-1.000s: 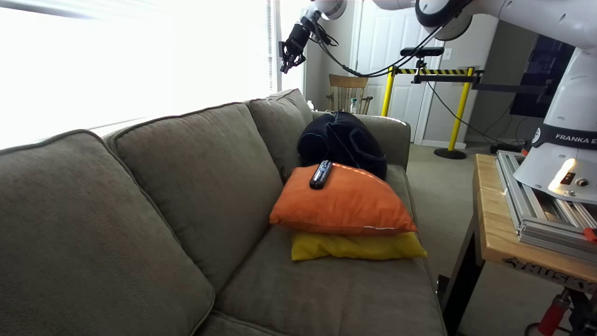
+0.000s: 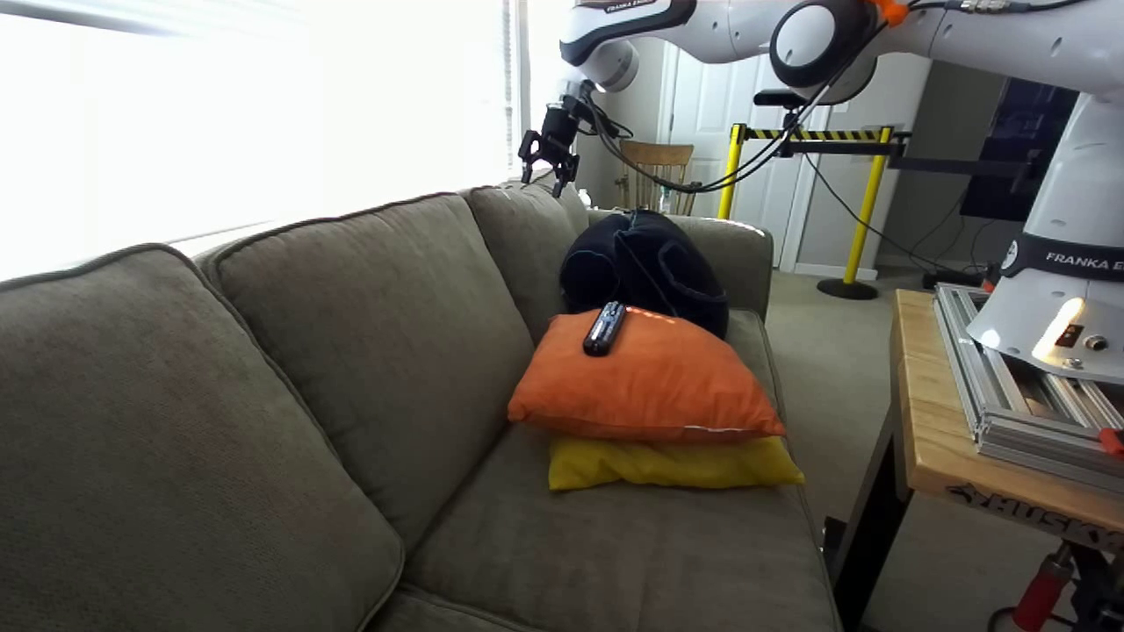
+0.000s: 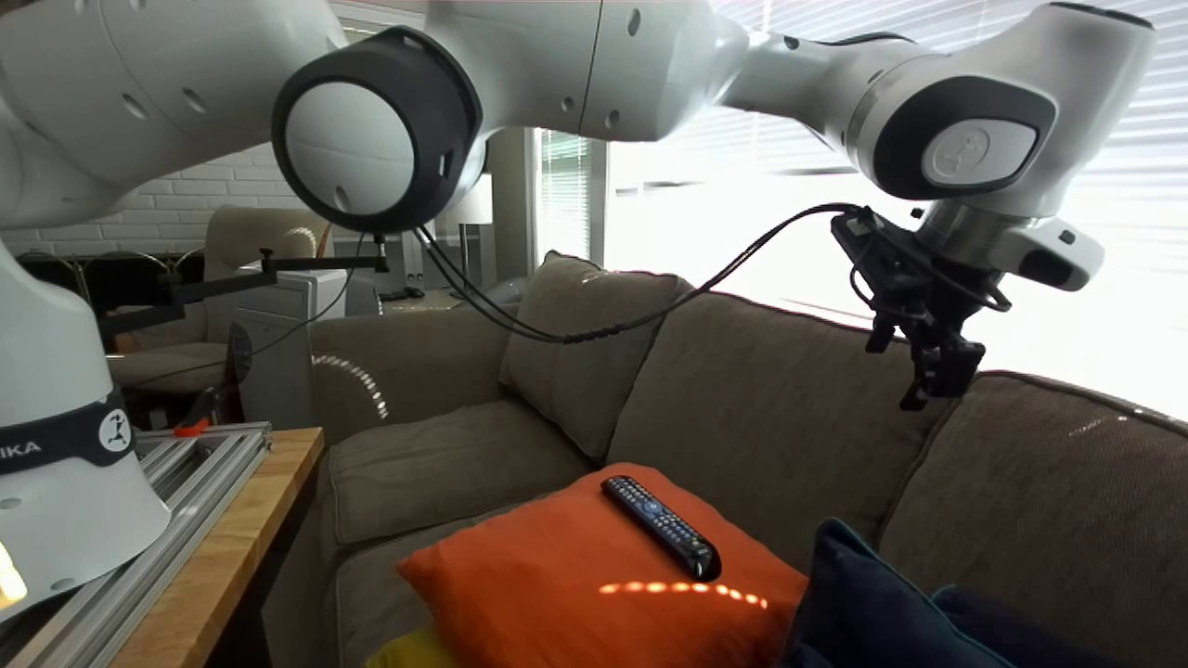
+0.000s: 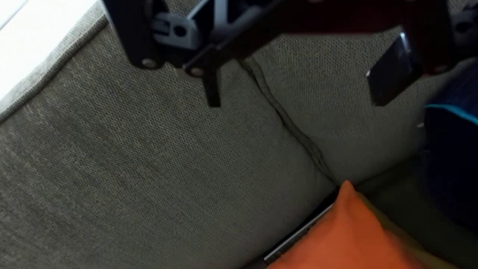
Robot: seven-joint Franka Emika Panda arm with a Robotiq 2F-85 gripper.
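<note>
My gripper stands open above the back of the sofa, with nothing between its fingers. In the wrist view its two fingers are wide apart over bare grey cushion fabric. A black remote lies on top of an orange pillow, lower than the gripper and well apart from it. Exterior view 1 shows the remote near the pillow's far edge. Under the orange pillow is a yellow one. At the wrist view's bottom, a dark, silver-edged thing borders the orange pillow; I cannot tell what it is.
Dark blue pillows are piled at the far end of the sofa. The backrest rises beneath the gripper, against a bright window. A wooden bench carries the arm's base. The near seat cushion is clear.
The gripper has come down towards the sofa back, and its fingers now show farther apart. The remote and pillows have stayed in place.
</note>
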